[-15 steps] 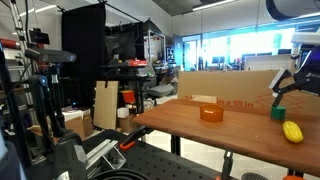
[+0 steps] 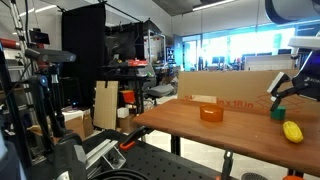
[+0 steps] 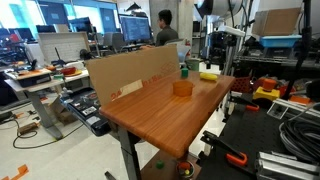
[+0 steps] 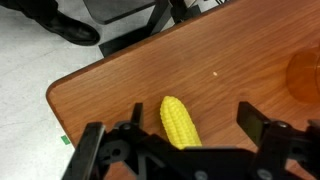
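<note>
A yellow corn-like object (image 2: 292,131) lies near the table's right end in the first exterior view. In the wrist view, the same yellow object (image 4: 179,124) sits between and beyond the spread fingertips, partly covered by the gripper body at its lower end. My gripper is open and holds nothing. It hangs above the tabletop, apart from the yellow object. An orange round bowl (image 2: 211,113) stands farther left on the table, and its edge (image 4: 305,75) enters the wrist view at right. A green object (image 2: 278,113) stands near the back edge.
The wooden table (image 3: 165,120) has much bare surface around the bowl. A brown panel (image 3: 125,80) runs along its back side. Table edges lie close to the yellow object in the wrist view.
The arm has come down slightly at the right of the first exterior view. The yellow object, the bowl and the green object appear unmoved.
</note>
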